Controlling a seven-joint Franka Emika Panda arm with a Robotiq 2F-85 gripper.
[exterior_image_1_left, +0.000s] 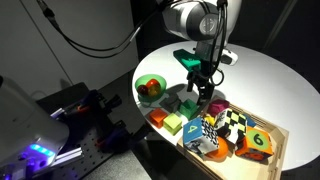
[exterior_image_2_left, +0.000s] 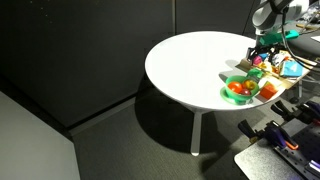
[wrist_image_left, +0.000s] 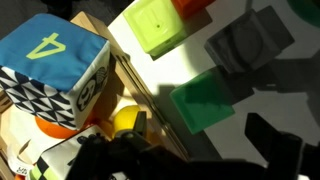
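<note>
A green block lies on the white table beside the wooden tray. It also shows in exterior view 1 as a small green block, just below my gripper. My gripper is open above the table, its dark fingers wide apart with nothing held between them. In the wrist view, the green block sits slightly ahead of the gap. A dark grey block stands close to the green one. Beyond them are a yellow-green block and a red block, partly cut off.
The wooden tray holds several toys, including a patterned cube with a "4", a yellow piece and an orange cube. A green bowl with red and dark round things stands left. The table's far side is bare.
</note>
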